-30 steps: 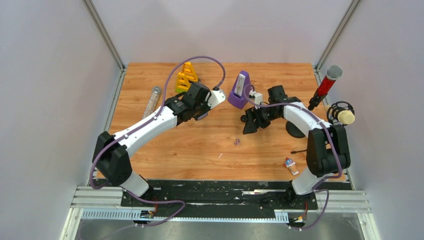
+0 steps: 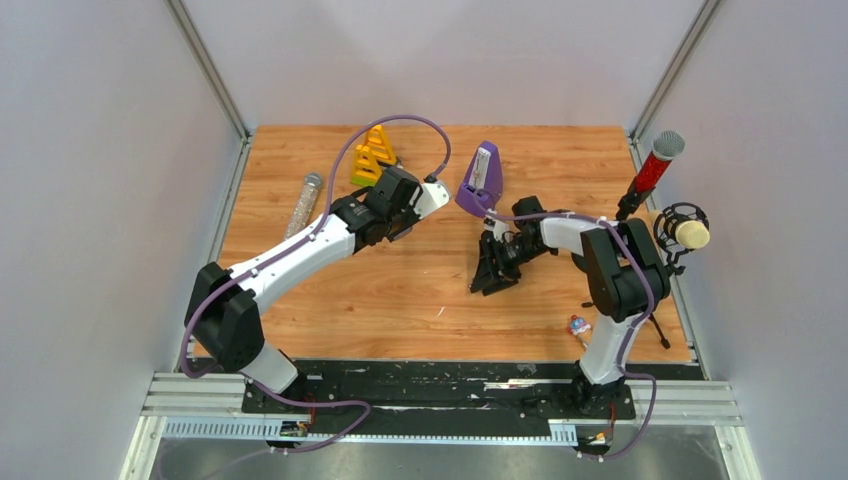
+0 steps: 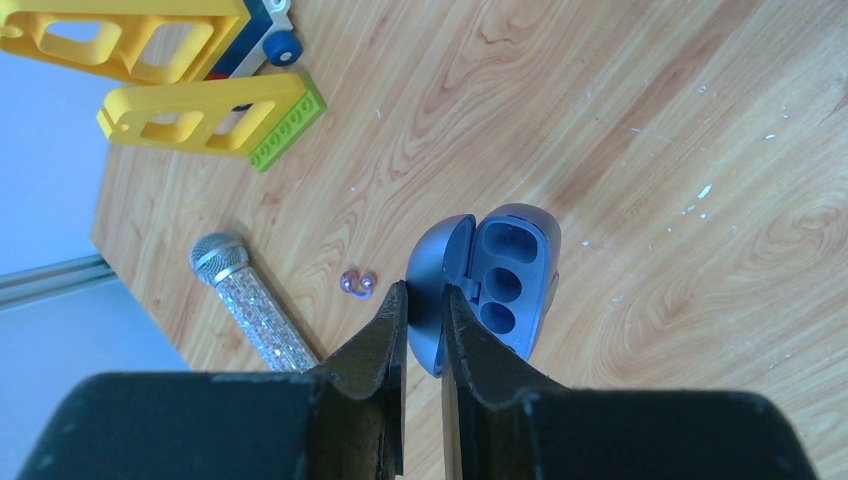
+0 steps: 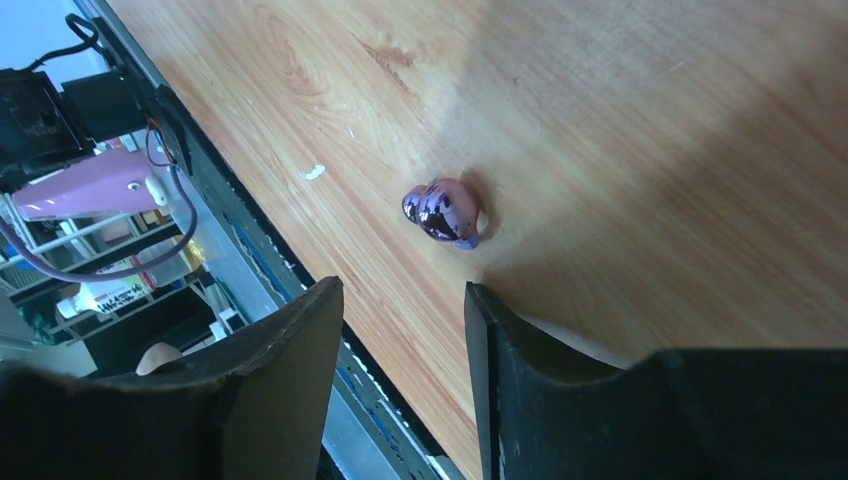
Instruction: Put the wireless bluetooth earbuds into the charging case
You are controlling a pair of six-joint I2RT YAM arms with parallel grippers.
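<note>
My left gripper is shut on the lid of the blue-purple charging case [image 3: 512,278]. The case hangs open, its sockets facing the camera and empty. One shiny purple earbud [image 4: 447,211] lies on the table ahead of my right gripper, whose fingers stand apart with nothing between them. In the top view, the right fingers [image 2: 488,283] come down close beside that spot and mostly cover the earbud. Another earbud [image 3: 357,284] rests on the wood near the glittery microphone; the left arm hides it from above.
The glittery microphone [image 2: 304,206] and yellow toy pieces [image 2: 371,157] lie on the left. A purple metronome-shaped thing [image 2: 482,178] stands at the back, near the right arm. An ice-cream figure [image 2: 579,326] lies front right. The front middle of the table is clear.
My right gripper has come down and toward the table's front left, reaching the earbud that lay uncovered before. My left arm and the case have stayed put.
</note>
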